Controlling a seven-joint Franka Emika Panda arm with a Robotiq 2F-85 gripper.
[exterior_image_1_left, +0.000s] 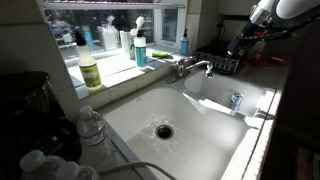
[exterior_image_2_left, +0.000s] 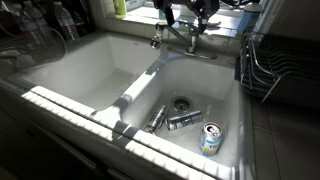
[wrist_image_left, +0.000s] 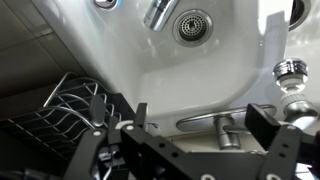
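Observation:
My gripper is open in the wrist view, its two fingers wide apart and nothing between them. It hangs high near the back of the sink, by the faucet (wrist_image_left: 230, 128) and the dish rack. In exterior view 2, a blue-and-white can (exterior_image_2_left: 210, 138) stands upright in the right basin. Two silvery cans lie on their sides beside the drain, one can (exterior_image_2_left: 185, 119) to its front and another can (exterior_image_2_left: 155, 119) further left. The wrist view shows a lying can (wrist_image_left: 158, 14) near the drain (wrist_image_left: 193, 28), well away from my fingers.
A black dish rack (exterior_image_2_left: 280, 65) stands right of the sink. The left basin (exterior_image_1_left: 150, 110) looks empty. Water bottles (exterior_image_1_left: 93, 130) stand left of the sink; a yellow soap bottle (exterior_image_1_left: 89, 70) and other bottles line the windowsill.

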